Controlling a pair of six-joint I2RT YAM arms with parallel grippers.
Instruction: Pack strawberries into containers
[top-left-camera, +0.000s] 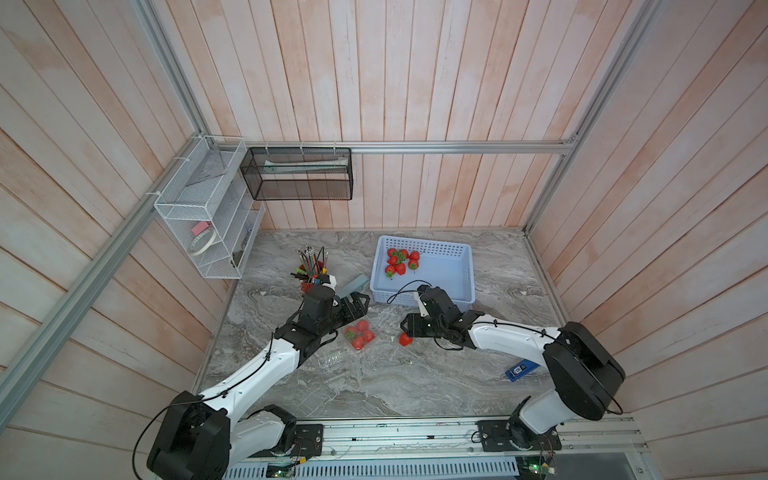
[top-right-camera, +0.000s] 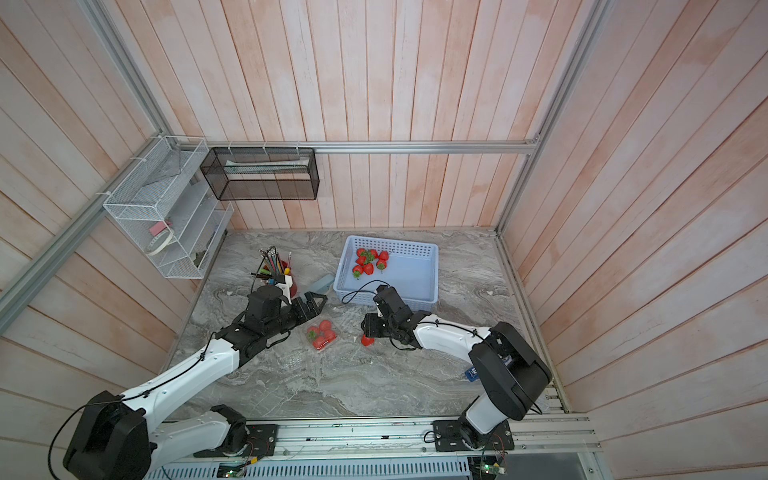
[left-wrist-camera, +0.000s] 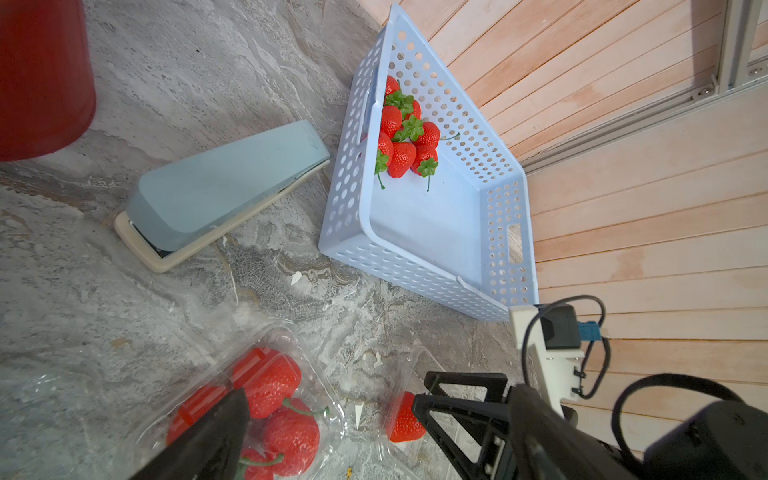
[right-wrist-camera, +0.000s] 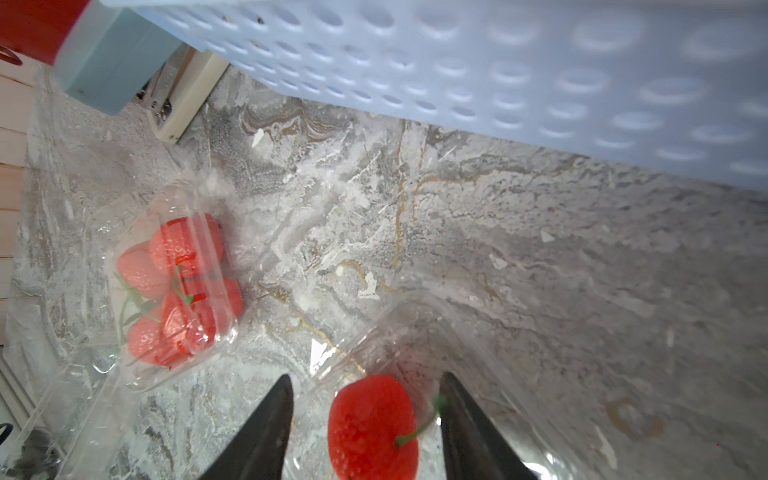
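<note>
A clear plastic container (right-wrist-camera: 464, 344) holds one strawberry (right-wrist-camera: 369, 420), with my right gripper open just above that berry, its fingers at either side in the right wrist view. To its left another clear container (left-wrist-camera: 336, 408) holds several strawberries (left-wrist-camera: 292, 440). My left gripper (top-left-camera: 357, 305) hovers open above and behind that filled container. The blue perforated basket (top-left-camera: 468, 272) at the back holds several loose strawberries (top-left-camera: 400, 260) in its left part.
A light blue stapler (left-wrist-camera: 224, 184) lies left of the basket, beside a red holder (left-wrist-camera: 44, 80) of pens and tools. A blue object (top-left-camera: 521, 369) lies under the right arm. Wire shelves (top-left-camera: 216, 224) hang at the back left. The front middle tabletop is fairly clear.
</note>
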